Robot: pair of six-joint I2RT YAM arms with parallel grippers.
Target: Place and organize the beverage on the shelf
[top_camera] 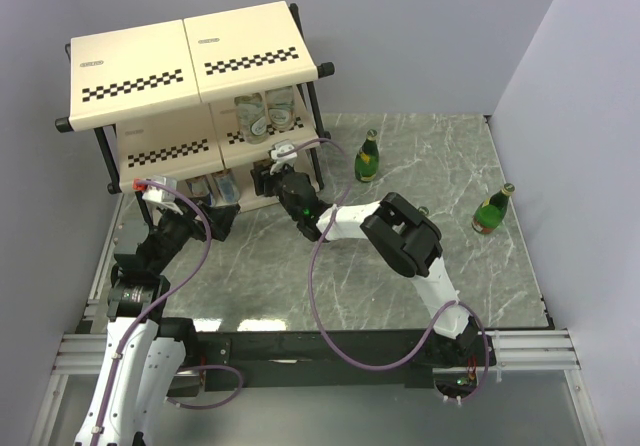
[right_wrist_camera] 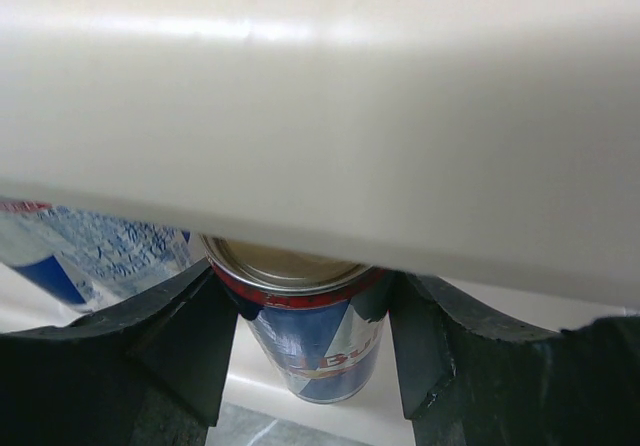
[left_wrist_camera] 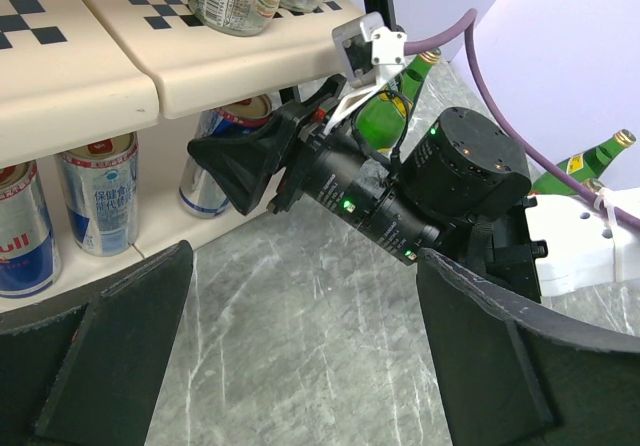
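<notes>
A blue and silver can (right_wrist_camera: 318,341) stands upright on the bottom shelf board at the right end. My right gripper (top_camera: 264,180) reaches it from the front, one finger on each side. Its fingers (right_wrist_camera: 185,346) lie very close to the can's upper part; whether they press on it cannot be told. A shelf edge hides part of the can's top. Two more cans (left_wrist_camera: 103,196) stand to its left on the same board. My left gripper is open and empty, in front of the shelf's left half.
Two glass containers (top_camera: 251,118) stand on the middle shelf board (left_wrist_camera: 250,61), just above the right gripper. Green bottles (top_camera: 367,156) are on the right of the table. The grey tabletop (top_camera: 270,276) is clear in front.
</notes>
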